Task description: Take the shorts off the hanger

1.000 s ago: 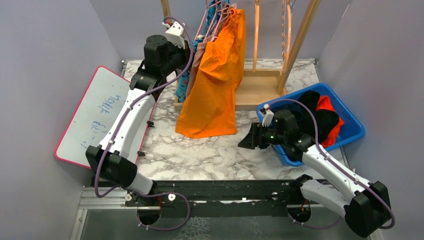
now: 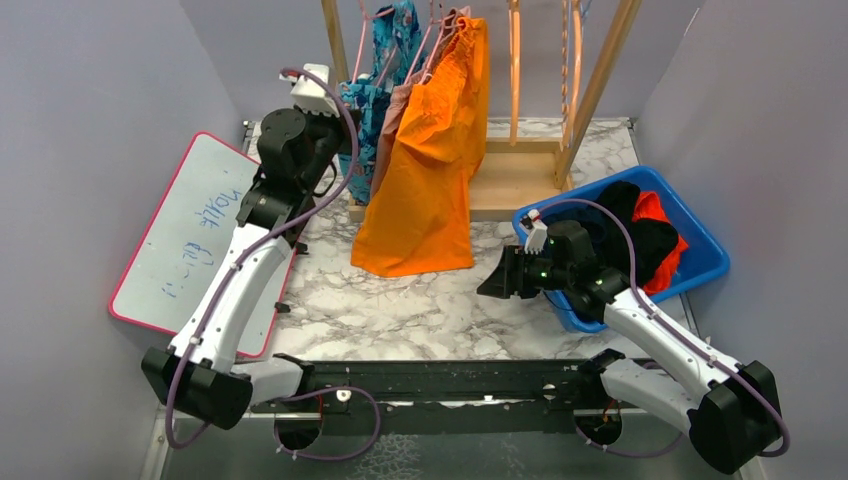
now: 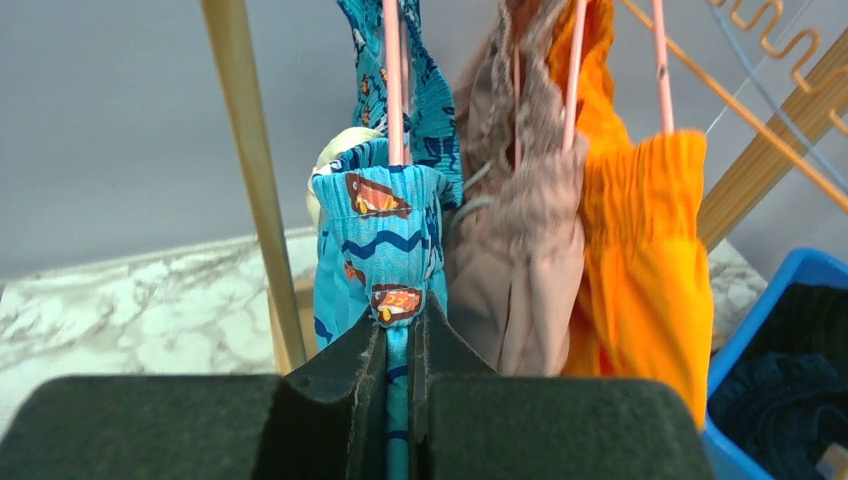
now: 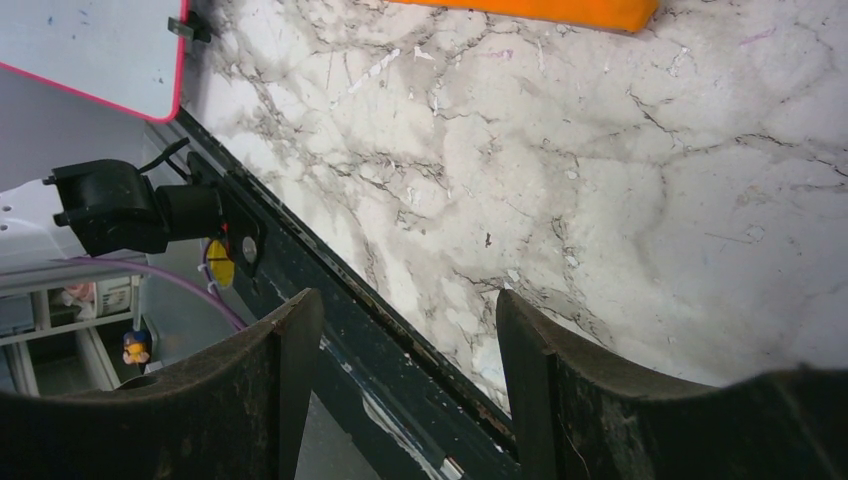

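Note:
Blue patterned shorts (image 3: 375, 230) hang from a pink hanger (image 3: 395, 90) at the left end of the rack. My left gripper is shut on their cloth, just below the waistband; a strip of blue shows between its black fingers. From above, the shorts (image 2: 365, 125) are partly covered by the left arm, and that gripper's tips are hidden. Over the bare table to the left of the blue bin, my right gripper (image 2: 497, 285) is apart from any cloth. In the right wrist view its fingers (image 4: 545, 390) stand open with only table and edge behind them.
Brown-pink shorts (image 3: 520, 260) and orange shorts (image 2: 430, 170) hang close on the right. The blue bin (image 2: 705, 225) holds dark and red clothes. A whiteboard (image 2: 190, 240) lies at the left. Wooden rack posts (image 2: 600, 85) flank the hangers. The front table is clear.
My left gripper has moved left and a little toward the front, drawing the blue shorts and their hanger left, away from the other clothes. The right arm has hardly moved.

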